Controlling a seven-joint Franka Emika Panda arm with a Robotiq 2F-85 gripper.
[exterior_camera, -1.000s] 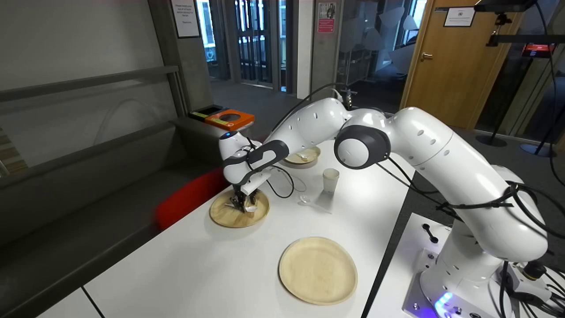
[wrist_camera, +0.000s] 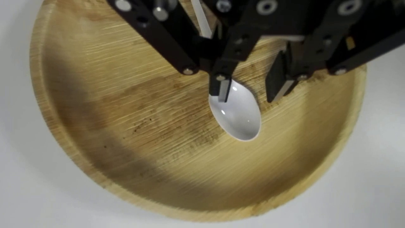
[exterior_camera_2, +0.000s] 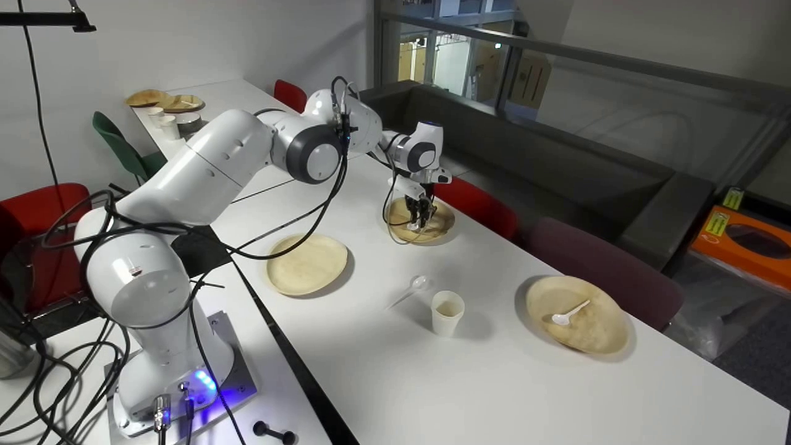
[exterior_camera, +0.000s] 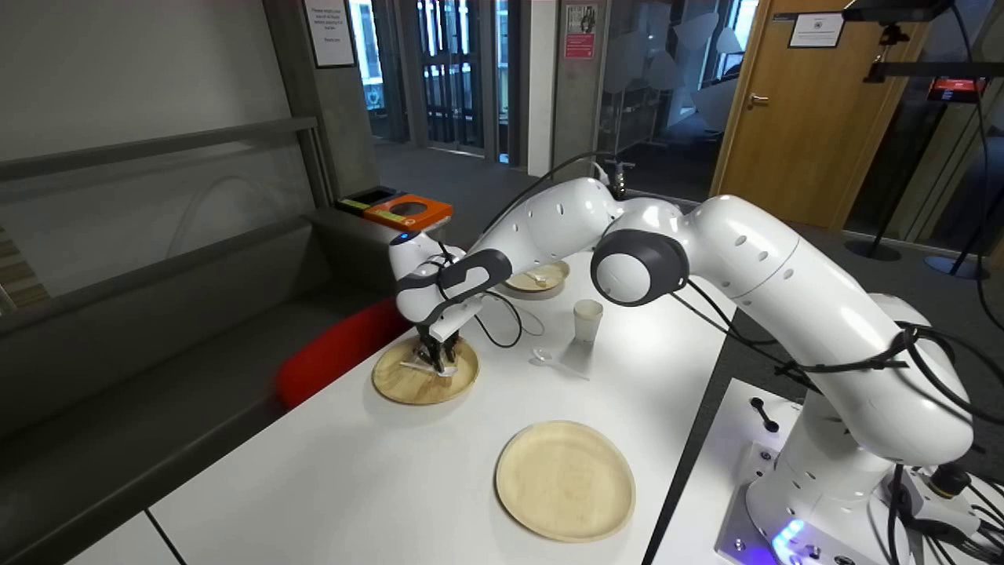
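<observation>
A white plastic spoon (wrist_camera: pixel 238 114) lies in a round wooden plate (wrist_camera: pixel 144 163) near the table's sofa side. My gripper is over that plate, its fingers apart. One fingertip (wrist_camera: pixel 220 89) overlaps the upper left of the spoon's bowl in the wrist view; the other stands to the right, with a gap between. Part of the handle is hidden behind the black linkage, so contact with the spoon cannot be told. Exterior view 1 shows the gripper (exterior_camera: pixel 438 363) low over the plate, with the spoon's handle reaching out to its left.
An empty plate (exterior_camera: pixel 565 480) lies nearer the robot's base. A white cup (exterior_camera_2: pixel 447 312) stands by another spoon (exterior_camera_2: pixel 416 283) on the bare table. Another plate (exterior_camera_2: pixel 615 330) holds a white spoon (exterior_camera_2: pixel 569 314). A cable loop (exterior_camera: pixel 515 331) hangs beside the wrist.
The arm sits slightly lower than a second ago, and the gripper has shifted a little to the right in exterior view 1. Plates and cup have stayed put.
</observation>
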